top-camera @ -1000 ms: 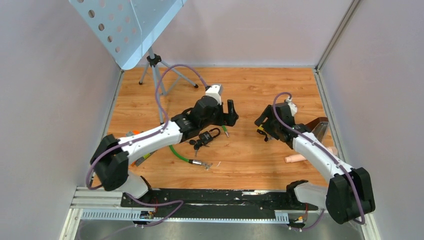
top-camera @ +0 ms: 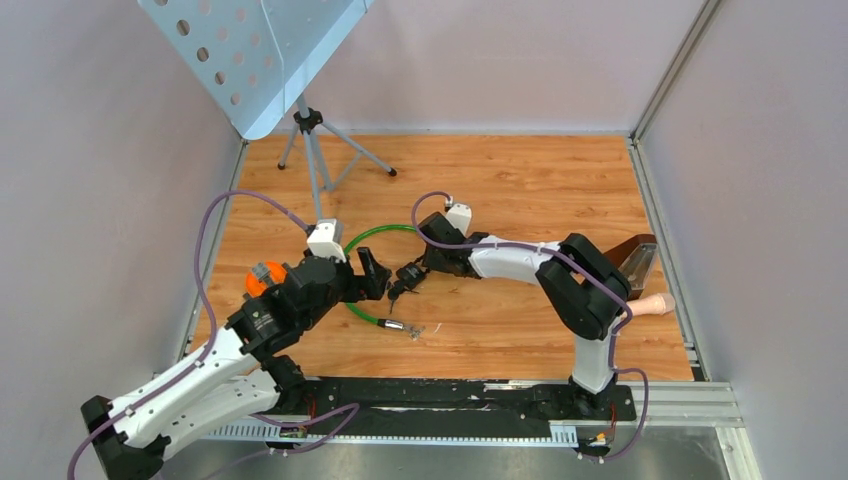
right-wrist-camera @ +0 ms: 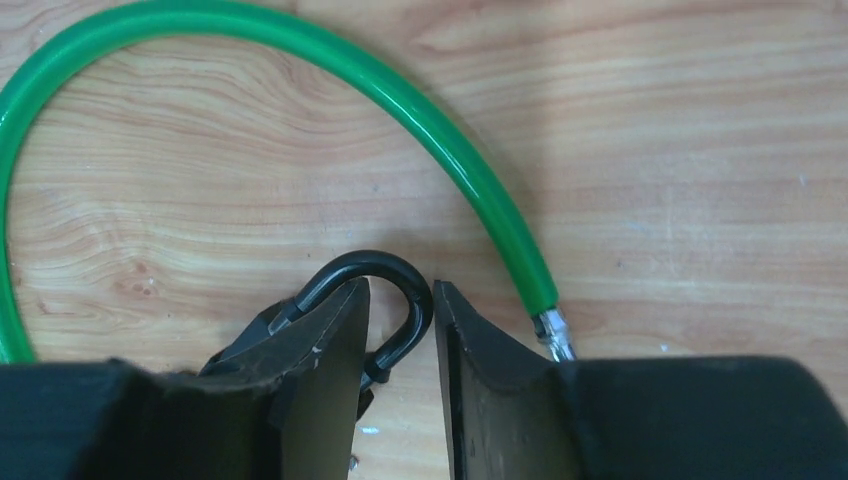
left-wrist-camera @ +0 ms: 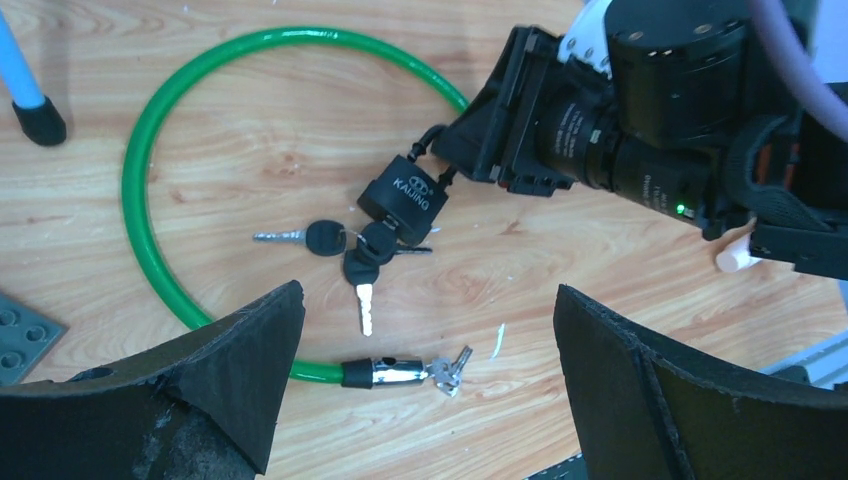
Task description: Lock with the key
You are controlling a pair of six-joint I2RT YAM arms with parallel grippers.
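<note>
A black KAIJING padlock lies on the wood, inside the loop of a green cable lock. Several black-headed keys hang at its body. The cable's end carries silver keys. My right gripper is low over the padlock's U shackle, fingertips part open at the curve; whether they grip it I cannot tell. My left gripper is open above the keys and lock, nothing between its fingers.
A stand with a light blue panel is at the back left. An orange object lies left; a wooden roller and a brown block sit right. The back right table is clear.
My right arm has swept leftward from the table's right side down onto the padlock. My left arm has drawn back toward the front left, away from the middle.
</note>
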